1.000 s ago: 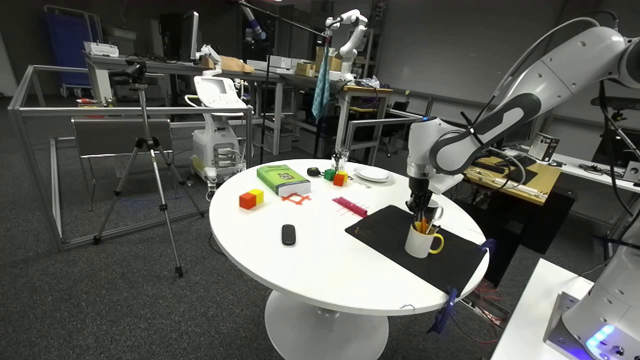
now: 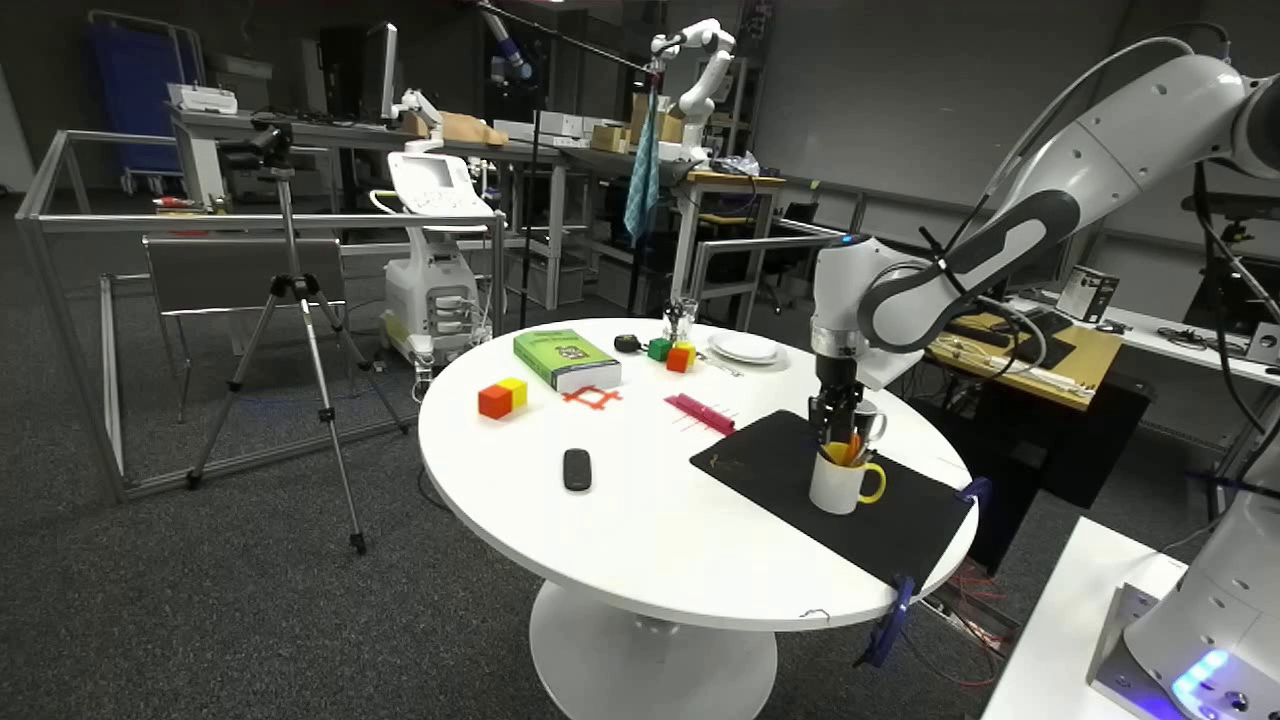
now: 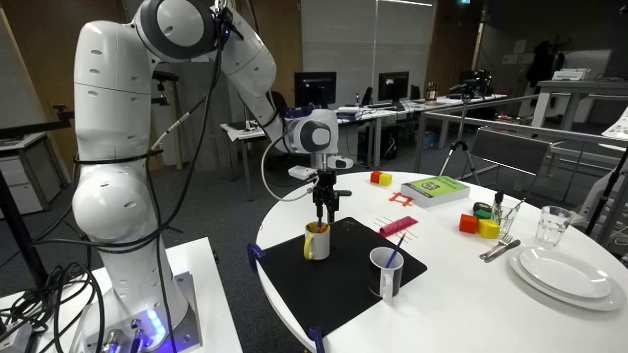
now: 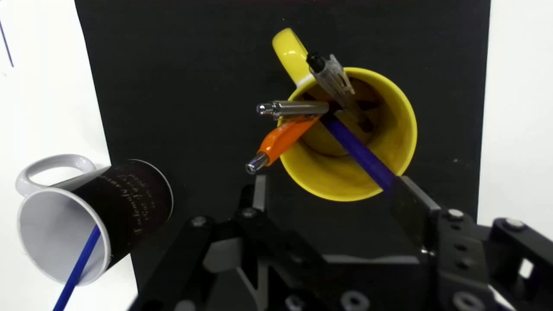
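In the wrist view, the white mug with a yellow inside (image 4: pixel 399 124) stands upright on the black mat, holding a clear pen (image 4: pixel 332 77), a silver pen (image 4: pixel 295 108), an orange pen (image 4: pixel 282 137) and a blue pen (image 4: pixel 360 150). My gripper is partly open above the mug's rim, its fingers apart and gripping nothing. The blue pen's upper end meets or passes behind the right finger (image 4: pixel 414 202); which of these I cannot tell. Left of it is a black and white mug (image 4: pixel 127 202), with a blue pencil (image 4: pixel 80 267) leaning in it.
On the white table (image 2: pixel 672 540) lie a green book (image 2: pixel 564 360), a dark phone-like object (image 2: pixel 577 469), a magenta bar (image 2: pixel 705 414) and coloured blocks (image 2: pixel 495 400). Plates (image 3: pixel 565 273), cutlery (image 3: pixel 500 247) and a glass (image 3: pixel 552 226) sit farther right. Blue clamps (image 2: pixel 888 624) hold the mat's edge.
My gripper's fingers have spread from a narrower stance, and the hand is still over the yellow-lined mug. Both mugs stand where they were.
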